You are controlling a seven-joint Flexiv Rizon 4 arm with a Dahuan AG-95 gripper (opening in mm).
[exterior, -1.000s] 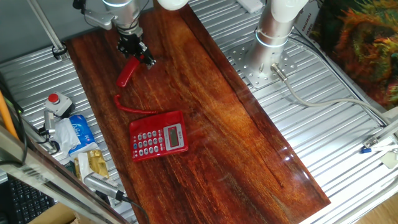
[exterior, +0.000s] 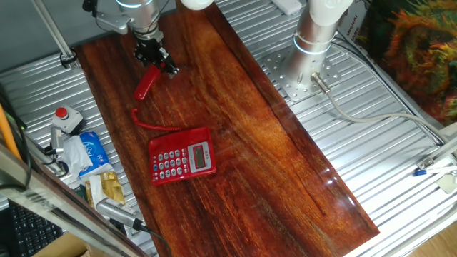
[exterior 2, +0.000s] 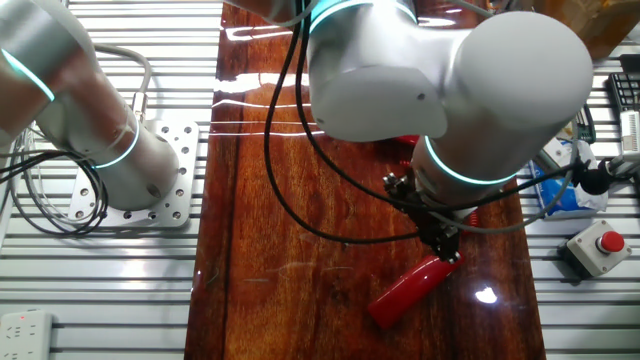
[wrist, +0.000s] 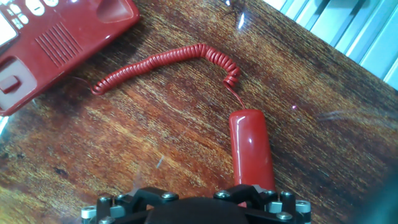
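Observation:
A red phone handset [exterior: 147, 83] lies on the wooden table, its upper end beneath my gripper [exterior: 158, 66]. In exterior view 2 the spread fingers stand close over the handset [exterior 2: 412, 290]. From the wrist, the gripper looks open, and the handset [wrist: 252, 146] runs under its right-hand finger; whether they touch cannot be made out. A coiled red cord [wrist: 163, 60] leads from the handset's other end toward the phone base [exterior: 182, 157], which rests flat with keypad and display facing up. Most of the base is hidden behind the arm in exterior view 2.
Beside the table's left edge sit a red-button box [exterior: 67, 120] and a blue tissue pack [exterior: 93, 153]. My own arm's base [exterior: 311, 53] stands on a plate at the right. Bare wood [exterior: 285, 185] stretches right of the phone base.

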